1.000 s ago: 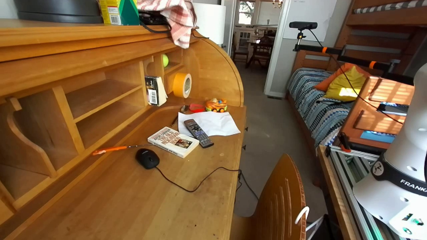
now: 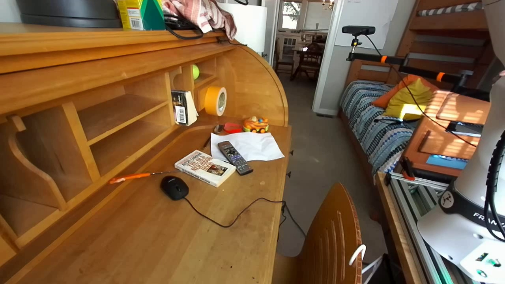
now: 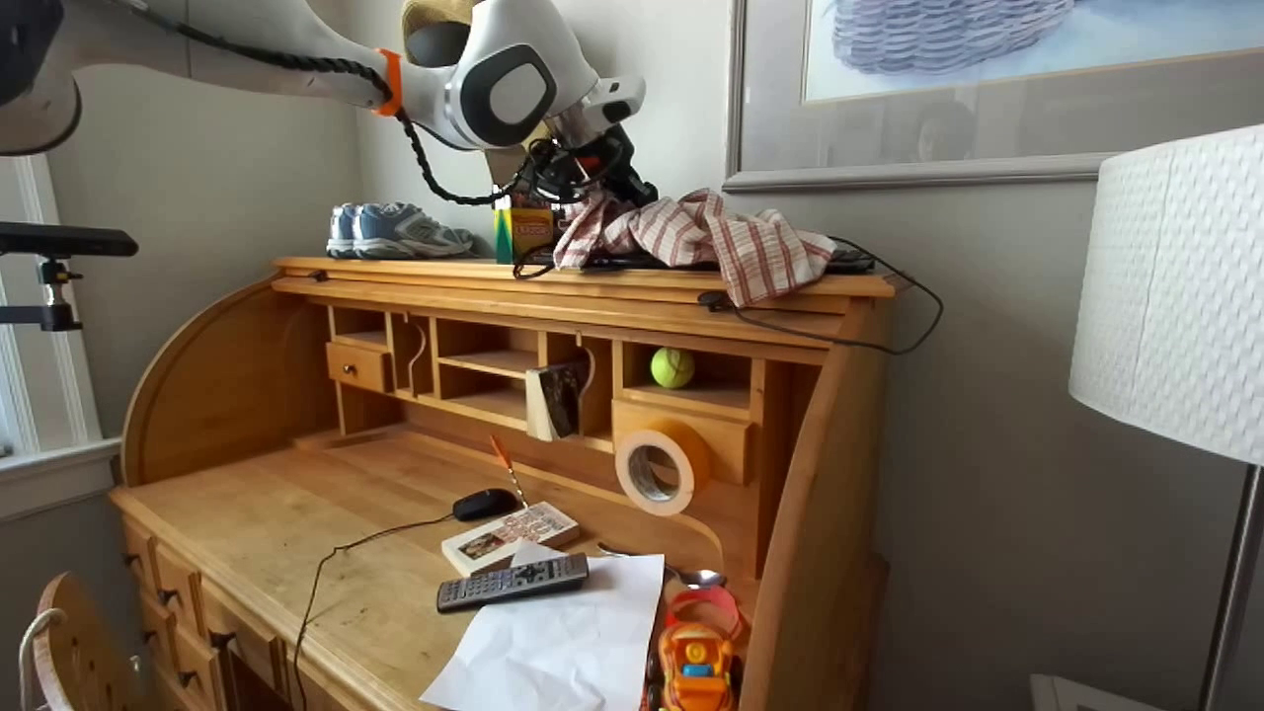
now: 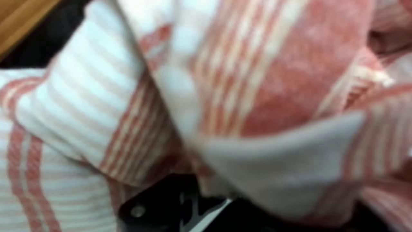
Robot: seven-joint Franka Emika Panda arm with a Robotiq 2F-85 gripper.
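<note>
A red-and-white striped cloth (image 3: 699, 231) lies bunched on top of the roll-top desk, with one corner draped over the front edge. My gripper (image 3: 636, 194) is low over the cloth's left part. In the wrist view, folds of the cloth (image 4: 228, 96) fill most of the picture and draw together at the black fingers (image 4: 154, 208). The gripper looks shut on the cloth, though fabric covers much of the fingertips. From exterior view 1, only the cloth's right end (image 2: 220, 16) shows at the top, and the gripper is out of sight.
A yellow-green box (image 3: 523, 231) and grey shoes (image 3: 397, 231) stand left of the cloth. Dark cabled gear lies beneath it. A lamp (image 3: 1173, 296) stands to the right. On the desktop are a book (image 3: 510, 537), remote (image 3: 512, 582), paper (image 3: 557, 646) and mouse (image 3: 485, 505).
The cloth's hanging corner has drawn up and shifted, so less of it drapes over the desk's front edge. The arm at the right has moved as well.
</note>
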